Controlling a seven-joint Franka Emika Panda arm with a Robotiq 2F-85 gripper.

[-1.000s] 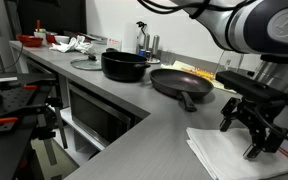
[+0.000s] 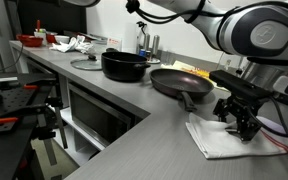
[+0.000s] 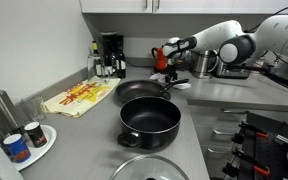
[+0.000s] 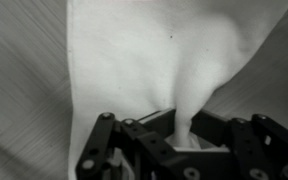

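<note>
A white cloth (image 2: 219,141) lies on the counter at the right of exterior view 1. My gripper (image 2: 233,125) is down at the cloth, fingers pointing at it. In the wrist view, the cloth (image 4: 124,62) fills much of the picture, and a raised fold of it runs between the two fingers of the gripper. Only a narrow gap separates the fingers; whether they have a firm hold on the fold cannot be told. Exterior view 2 shows the arm small and far off at the back, partly hiding the cloth (image 3: 179,85).
Behind the cloth sits a dark frying pan (image 2: 180,81), its handle reaching toward the gripper. A black pot (image 2: 125,66) and a glass lid (image 2: 87,64) stand farther left. Bare counter (image 2: 149,145) lies left of the cloth; its front edge drops to a shelf.
The fingers have come closer together, and the cloth between them has bunched up into a fold. Part of the cloth's near side has drawn in toward the gripper.
</note>
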